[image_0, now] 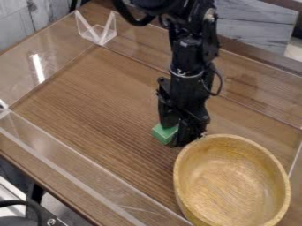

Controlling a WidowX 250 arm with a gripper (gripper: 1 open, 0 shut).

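Note:
My black gripper (182, 124) is down over a green block (164, 133) near the centre of the wooden table. The block is mostly hidden behind the gripper, with its left part showing. The frame does not show whether the fingers are open or closed on it. A large beige oval bowl (230, 199) sits just to the lower right of the gripper.
A clear plastic stand (97, 26) is at the back left. The left and middle of the table (83, 106) are otherwise bare. The table's edge runs along the lower left, with dark cables beyond it.

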